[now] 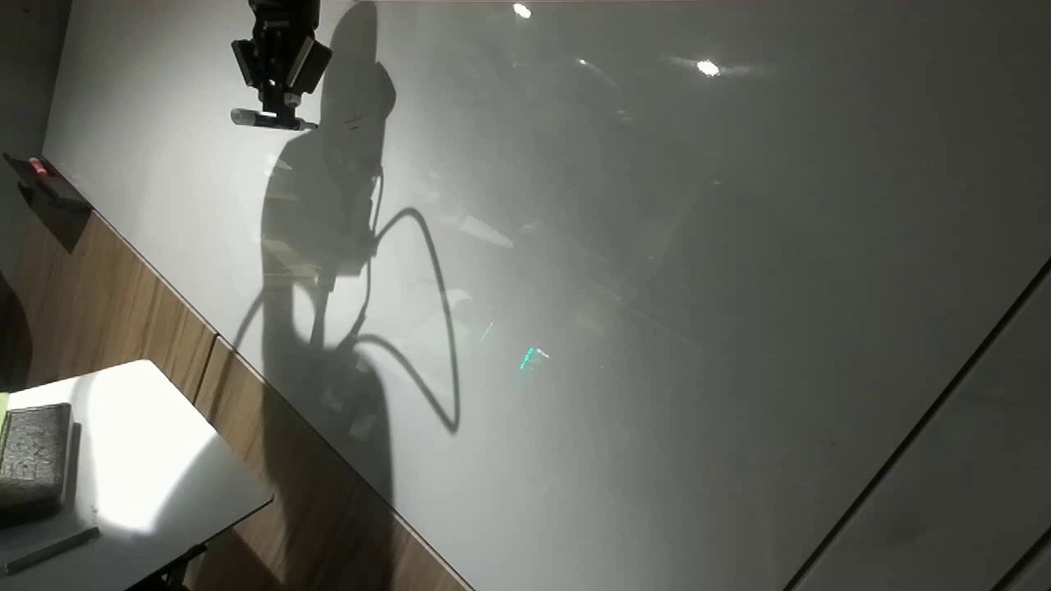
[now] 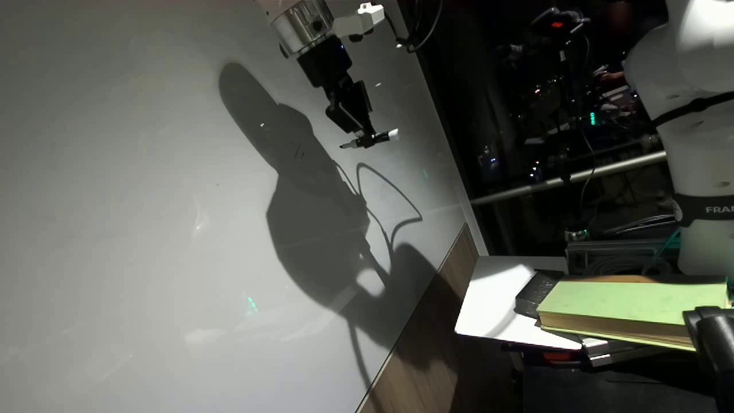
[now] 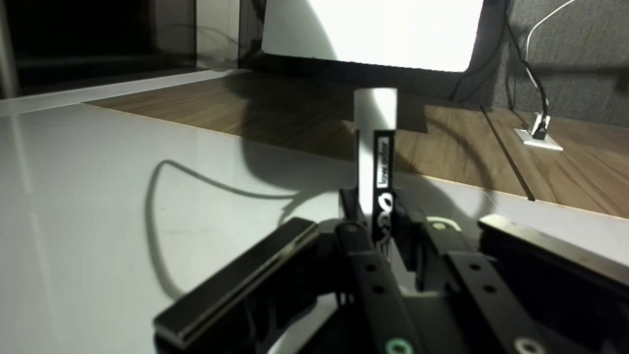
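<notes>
A slim marker with a black label and pale end [image 3: 376, 112] stands between the fingers of my gripper, which is shut on it. In exterior view 2 the marker [image 2: 386, 135] lies crosswise in my gripper [image 2: 369, 141], its narrow tip pointing left toward the large whiteboard [image 2: 172, 206]. At the top left of exterior view 1 my gripper [image 1: 282, 116] holds the marker [image 1: 246, 117] in front of the whiteboard [image 1: 631, 295]. The tip does not touch the board. A few short dark strokes [image 2: 299, 151] show on the board within the arm's shadow.
A white table [image 1: 187, 473] carries a dark eraser-like block [image 1: 35, 458] and a grey pen [image 1: 51, 551]. A green book [image 2: 619, 299] lies beside the block. Wood panelling [image 1: 138, 295] borders the board, with a small tray [image 1: 54, 187] at far left. Most of the board is clear.
</notes>
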